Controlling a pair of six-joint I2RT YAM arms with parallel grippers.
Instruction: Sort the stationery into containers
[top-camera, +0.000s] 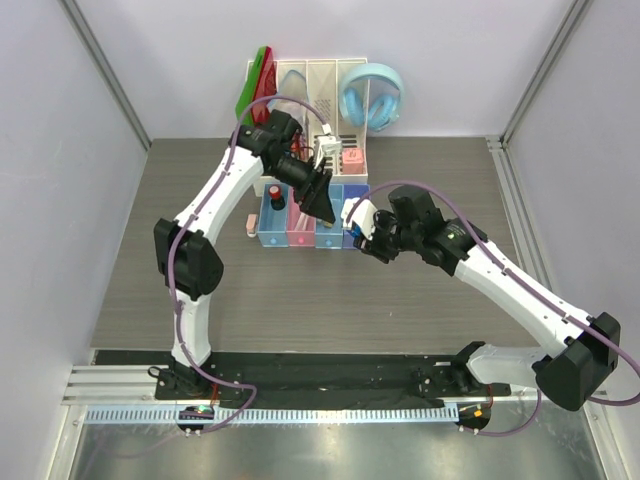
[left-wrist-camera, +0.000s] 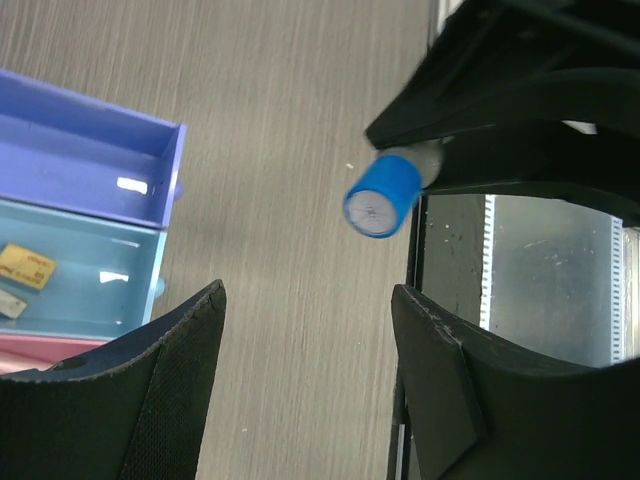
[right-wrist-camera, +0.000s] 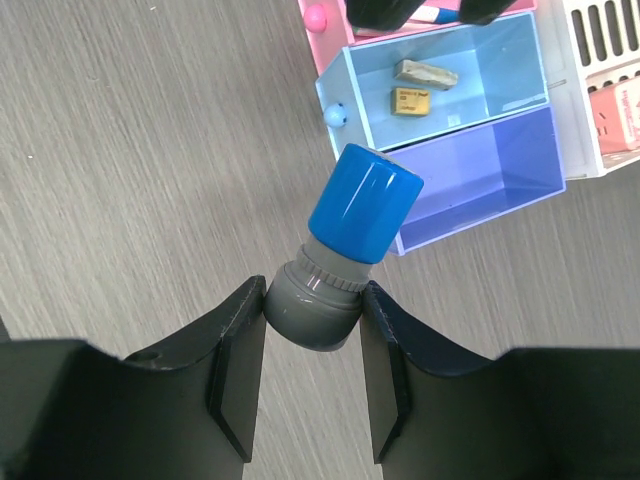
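My right gripper is shut on a grey cylinder with a blue end (right-wrist-camera: 365, 205), held above the table near the coloured containers. The same cylinder (left-wrist-camera: 382, 195) appears in the left wrist view, between the right gripper's fingers. My left gripper is open and empty over the containers, at the left of the right one. The purple bin (right-wrist-camera: 475, 175) is empty; the light blue bin (right-wrist-camera: 482, 70) holds a yellow block (right-wrist-camera: 410, 101) and a grey piece (right-wrist-camera: 426, 74). A pink bin (top-camera: 300, 232) and a left blue bin (top-camera: 270, 234) stand beside them.
A white organizer (top-camera: 322, 80) at the back holds folders, a pink block (top-camera: 352, 160) and other items, with blue headphones (top-camera: 370, 95) at its right. A pink-white item (top-camera: 252, 226) lies left of the bins. The table is clear in front.
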